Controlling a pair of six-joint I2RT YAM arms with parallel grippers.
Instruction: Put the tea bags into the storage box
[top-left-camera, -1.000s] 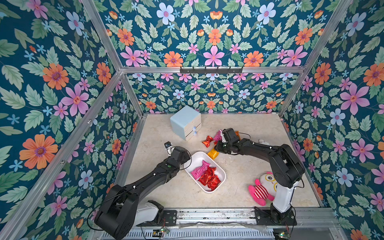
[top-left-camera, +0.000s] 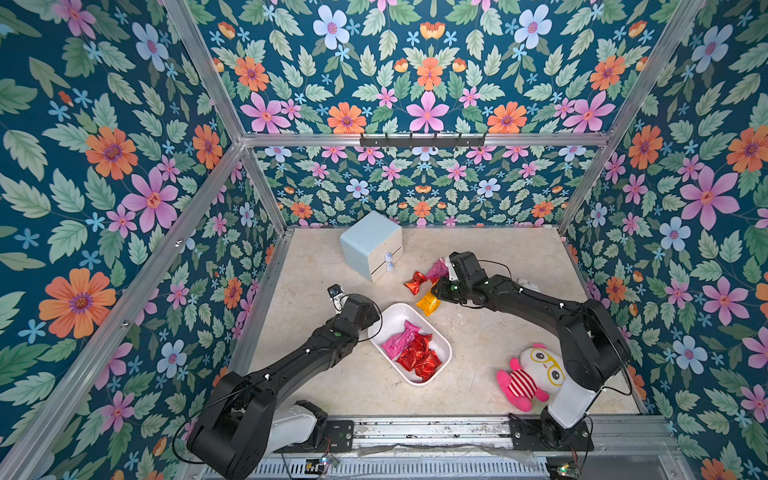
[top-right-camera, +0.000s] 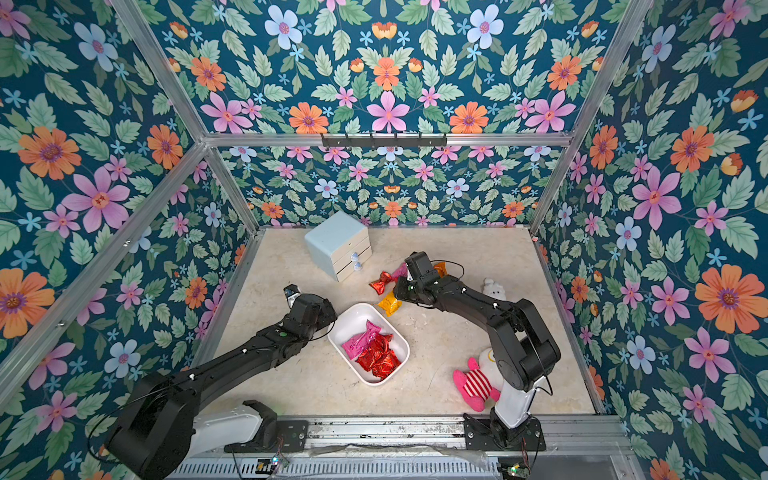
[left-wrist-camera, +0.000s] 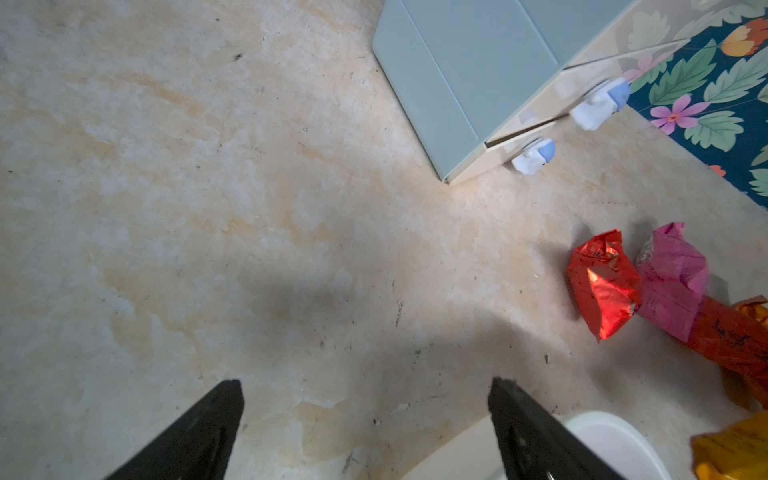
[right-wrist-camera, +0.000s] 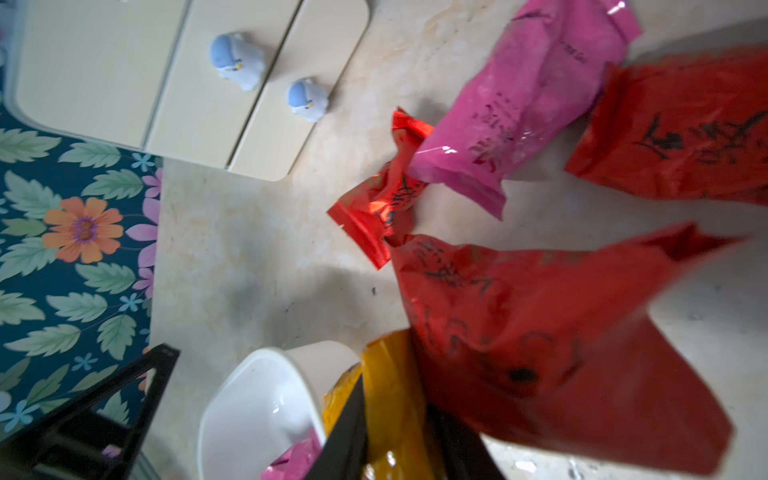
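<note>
The white storage box holds pink and red tea bags. Behind it lie a yellow tea bag, a small red one and a pink one. My right gripper is low over these; in the right wrist view a red bag and a yellow one fill the space at its fingers, hiding whether it grips. My left gripper hangs left of the box with fingers apart and nothing between them.
A pale blue drawer cabinet stands at the back left. A plush toy lies at the front right. The table's left side is clear.
My right arm's elbow has shifted rightward and down in the top left view, with the gripper moving only slightly. The left arm looks unchanged.
</note>
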